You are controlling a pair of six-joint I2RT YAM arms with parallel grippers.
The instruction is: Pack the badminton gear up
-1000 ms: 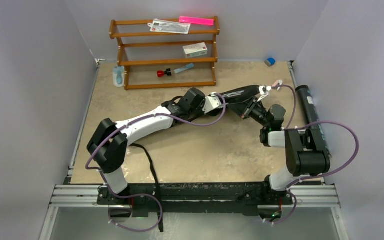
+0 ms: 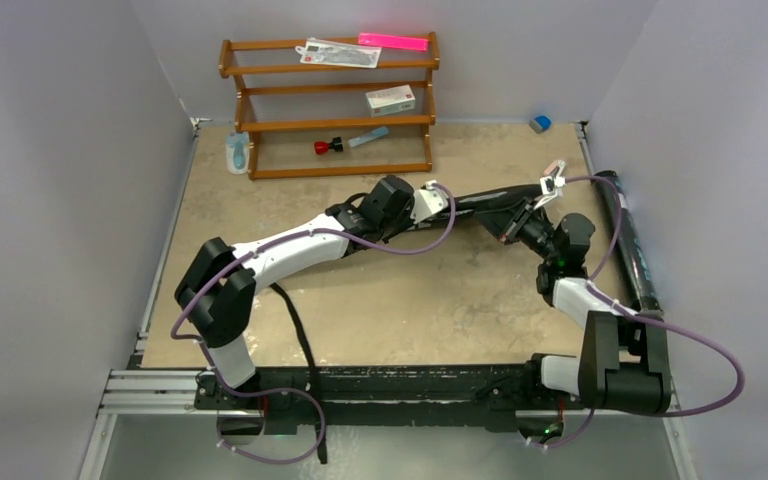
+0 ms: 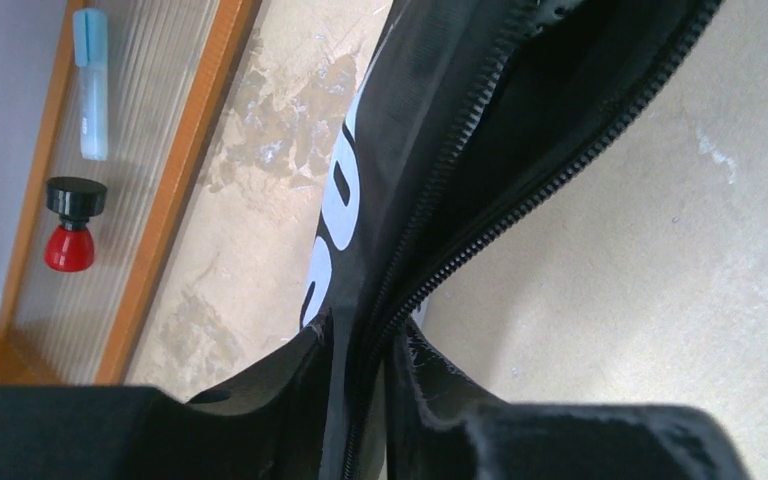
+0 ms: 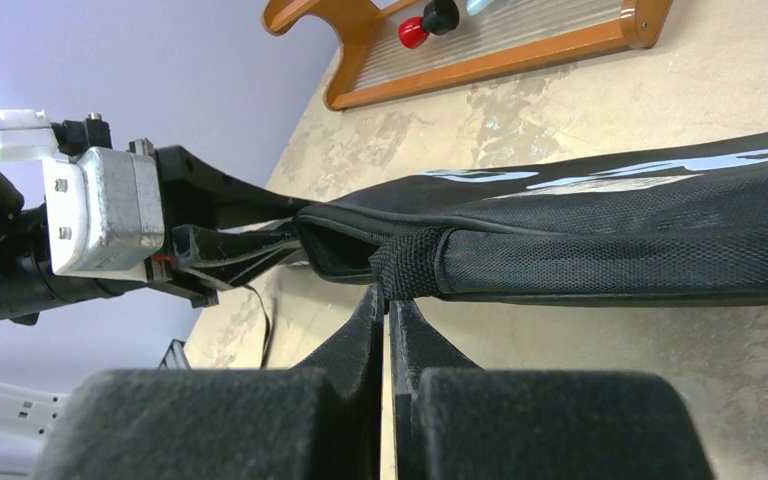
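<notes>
A long black zippered bag (image 2: 495, 198) stretches between my two grippers over the middle of the table. Its zip gapes in the left wrist view, where pale lettering runs along the bag (image 3: 430, 150). My left gripper has its fingers close on both sides of the bag, with fabric between them. In the right wrist view my right gripper is shut, its fingertips meeting a thin fold of the bag's mesh-like trim (image 4: 410, 265). What lies inside the bag is hidden.
A wooden rack (image 2: 330, 125) at the back holds a red-and-black item (image 2: 328, 146), a pale blue tube (image 2: 368, 137), a white box (image 2: 390, 100) and a pink bar (image 2: 392, 41). A black tube (image 2: 628, 240) lies along the right wall. A black strap (image 2: 298, 325) trails over the front edge.
My right gripper has moved right and slightly toward the front, and the bag's right end has gone with it. The left arm has barely shifted.
</notes>
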